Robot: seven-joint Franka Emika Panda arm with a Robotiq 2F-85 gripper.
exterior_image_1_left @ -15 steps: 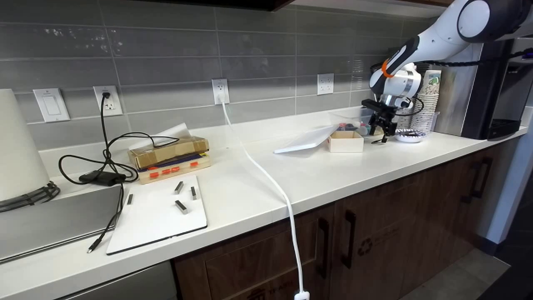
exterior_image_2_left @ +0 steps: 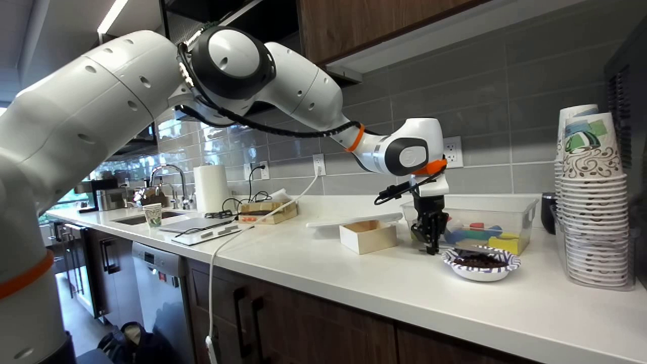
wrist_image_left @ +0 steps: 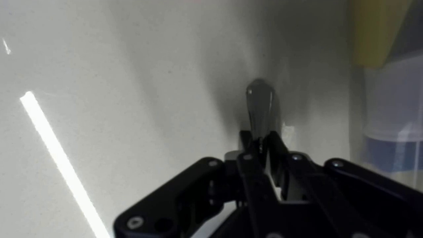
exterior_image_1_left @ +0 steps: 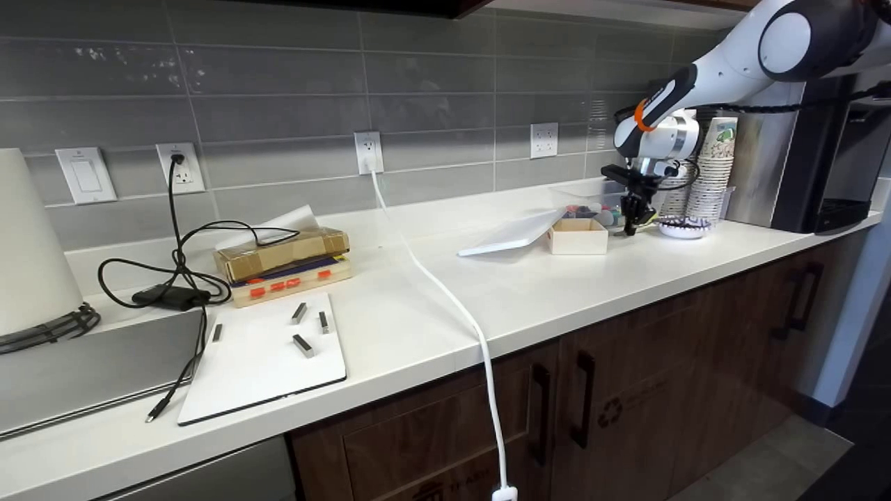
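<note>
A shiny grey utensil (wrist_image_left: 259, 101) with a rounded end shows in the wrist view, probably a spoon or its handle. My gripper is shut on it, and the rounded end points away from the fingers. The rest of the utensil is hidden by the fingers. In both exterior views the gripper (exterior_image_2_left: 432, 248) is low over the white counter, between the small open box (exterior_image_2_left: 368, 237) and the patterned bowl (exterior_image_2_left: 482, 263) of dark bits; in exterior view 2 the utensil shows, reaching from the gripper to over the bowl.
Close behind the gripper stands a clear bin (exterior_image_2_left: 485, 209) holding colored items, including a yellow block (exterior_image_2_left: 504, 243). Stacked paper cups (exterior_image_2_left: 593, 224) are at the right. A white tilted panel (exterior_image_1_left: 514, 234) lies left of the box. The counter's front strip is free except for the white cord crossing it and the white board at the left.
My gripper has shifted slightly left in exterior view 1, and its fingers have drawn together. The dark thin thing on the counter beneath it no longer shows separately.
</note>
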